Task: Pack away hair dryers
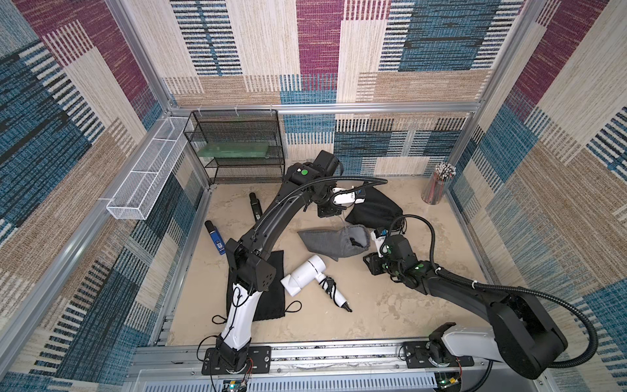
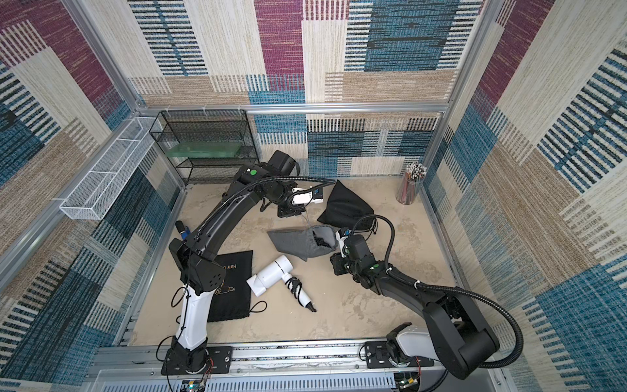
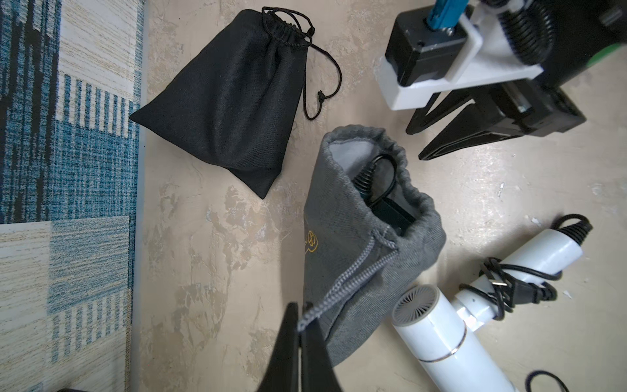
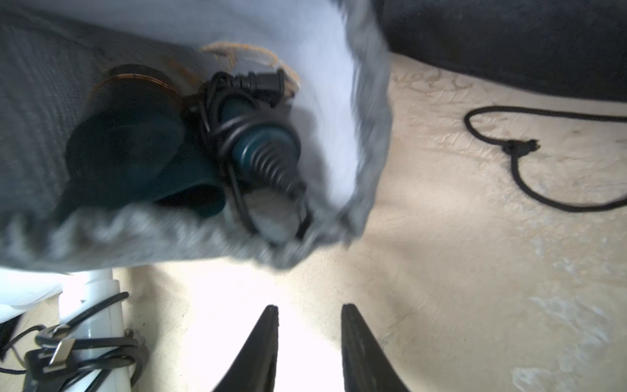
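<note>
A grey drawstring pouch (image 3: 352, 281) holds a dark dryer (image 4: 130, 137) with coiled cord, its mouth facing right. My left gripper is shut on the pouch's grey drawstring above it. My right gripper is part open just outside the pouch's mouth, nothing between its fingers. A white hair dryer (image 1: 301, 274) with cord wrapped round its handle lies in front of the pouch. A black pouch (image 3: 222, 98) lies at the back right; another black pouch (image 2: 232, 303) lies flat at the front left, partly behind my left arm.
A wire rack (image 1: 235, 170) stands at the back left, a white mesh basket (image 1: 130, 207) hangs on the left wall, and a cup of sticks (image 1: 433, 189) is at the back right. Blue and black tools lie at the left. The front right table is clear.
</note>
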